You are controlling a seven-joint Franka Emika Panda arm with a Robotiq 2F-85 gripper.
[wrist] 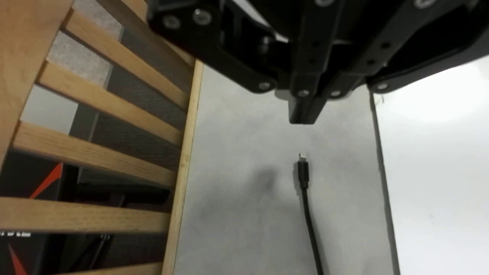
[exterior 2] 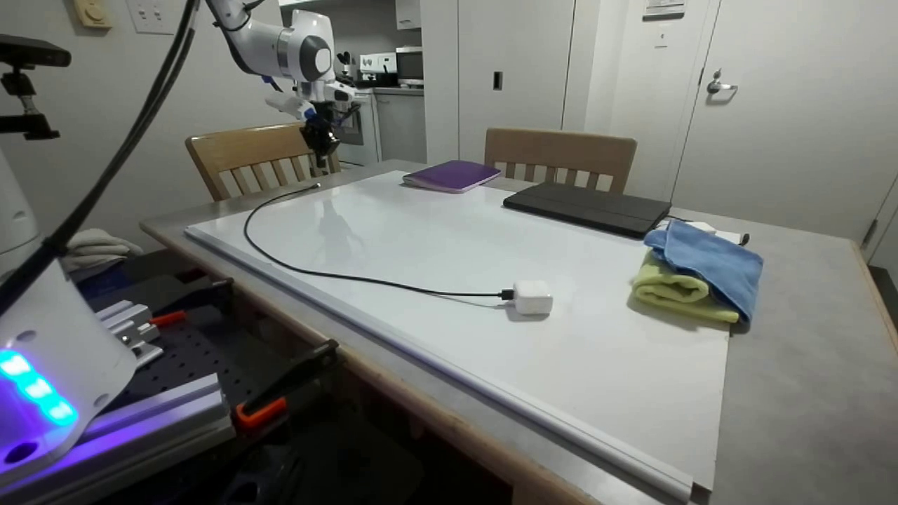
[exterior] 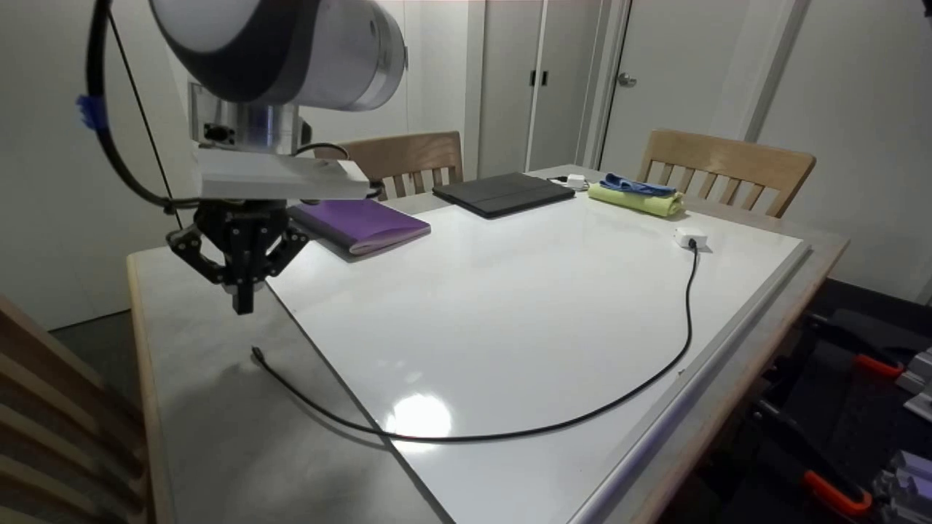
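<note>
A black cable (exterior: 559, 424) curves across the white board, and its free plug end (wrist: 303, 172) lies on the grey tabletop. The other end runs into a white charger block (exterior 2: 532, 297) on the board. My gripper is shut, with nothing between its fingers. It hangs above the tabletop, clear of the plug; in exterior view 1 the gripper (exterior: 244, 311) appears up and slightly left of the plug's tip. From exterior view 2 the gripper (exterior 2: 320, 163) looks small, at the far end of the table.
A purple folder (exterior: 373, 225), a black case (exterior: 507, 193) and folded blue and green cloths (exterior 2: 703, 273) lie along the far side. Wooden chairs stand close to the table, one slatted chair (wrist: 114, 146) right beside its edge. The middle of the white board (exterior: 524, 306) is bare.
</note>
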